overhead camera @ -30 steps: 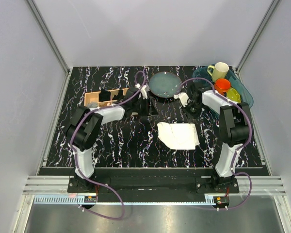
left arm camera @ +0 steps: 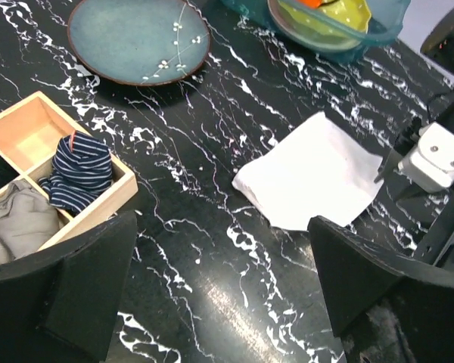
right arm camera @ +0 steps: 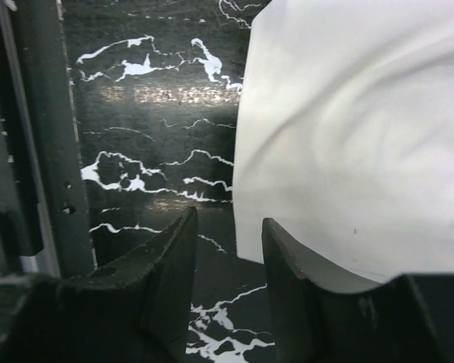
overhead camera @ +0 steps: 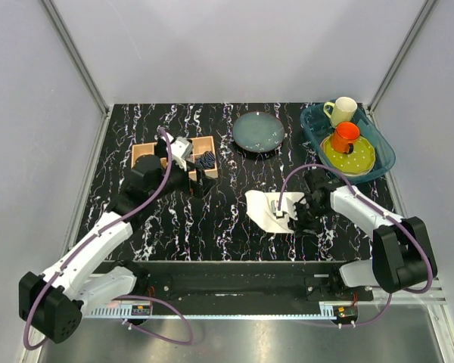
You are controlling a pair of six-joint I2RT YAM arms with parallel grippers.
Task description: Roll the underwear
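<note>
The white underwear lies flat on the black marbled table, its near edge and one corner close below my right gripper in the right wrist view. My right gripper is part open, one fingertip beside the corner of the cloth and the other over bare table. No cloth shows pinched between its fingers. Near the divided box, my left gripper stands wide open and empty. In the left wrist view the underwear is spread out beyond its fingers, well apart from them.
A wooden divided box holds a striped roll and other rolled cloths. Behind lies a blue-green plate. A teal basket with cups and a yellow-green dish stands at back right. Table left of the underwear is mostly clear.
My left gripper has drawn back leftward toward the box. The underwear lies as before.
</note>
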